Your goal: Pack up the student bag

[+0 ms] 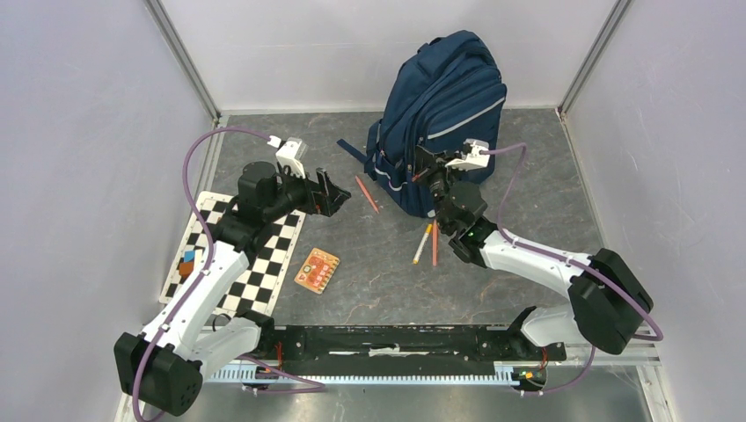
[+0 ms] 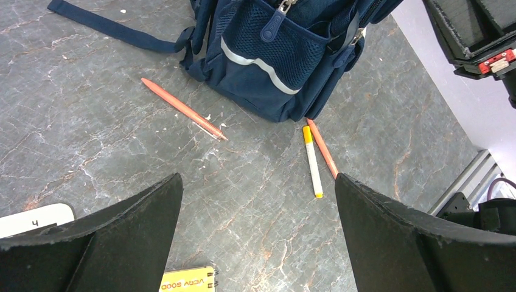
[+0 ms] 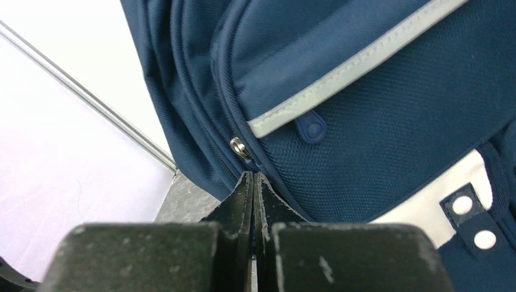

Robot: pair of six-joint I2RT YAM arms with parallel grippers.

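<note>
The navy student bag (image 1: 453, 105) stands tilted at the back of the table. At its front, my right gripper (image 1: 419, 163) is shut. In the right wrist view, the right gripper's tips (image 3: 253, 175) meet just below a metal zipper slider (image 3: 239, 148) on the bag's side seam; whether a thin pull tab is pinched there cannot be told. Over the table's left-centre, my left gripper is open and empty. An orange pen (image 2: 182, 108) lies left of the bag. A yellow-capped marker (image 2: 313, 161) and another orange pen (image 2: 322, 148) lie before it. A spiral notebook (image 1: 318, 270) lies nearer the front.
A checkered board (image 1: 280, 259) lies at the left, partly under the left arm, with small blue and brown items (image 1: 186, 266) on it. Grey table surface is clear in the front middle and to the bag's right. White walls enclose the sides and back.
</note>
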